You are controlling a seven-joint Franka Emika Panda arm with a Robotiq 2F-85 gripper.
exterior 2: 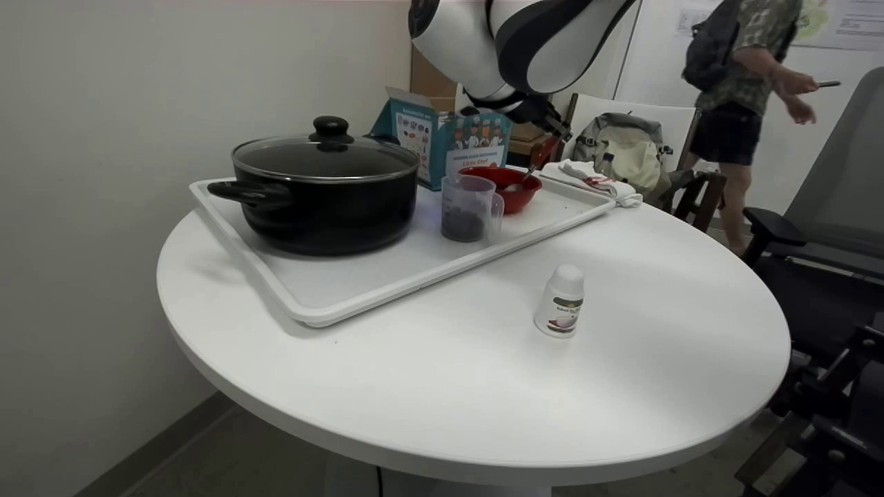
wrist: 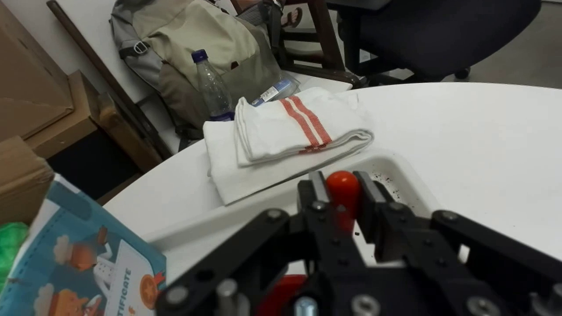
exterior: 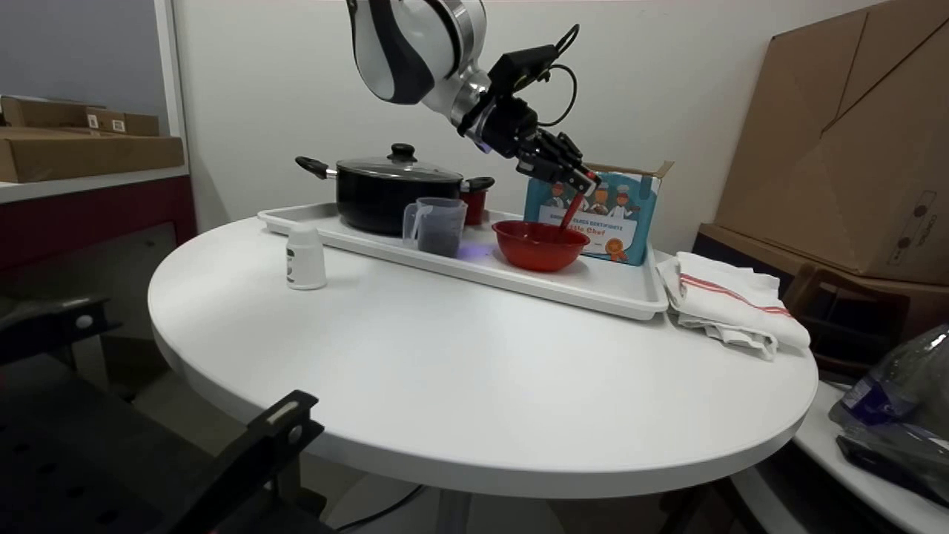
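Over the right part of the tray, my gripper (exterior: 589,181) is shut on the red handle (exterior: 571,212) of a utensil that slants down into the red bowl (exterior: 539,252). The handle's rounded red end (wrist: 343,184) shows between the two fingers in the wrist view. A thin metal shaft (exterior 2: 527,174) reaches into the bowl in exterior view 2; what its lower end looks like cannot be made out. Only a sliver of the bowl (wrist: 287,289) shows beneath the gripper in the wrist view.
The white tray (exterior: 374,241) also carries a lidded black pot (exterior 2: 327,199), a clear measuring cup (exterior 2: 468,207) with dark contents and a blue box (exterior: 636,222) behind the bowl. A folded towel (wrist: 295,131) lies beside it. Apart from a white bottle (exterior 2: 561,302), the table front is clear.
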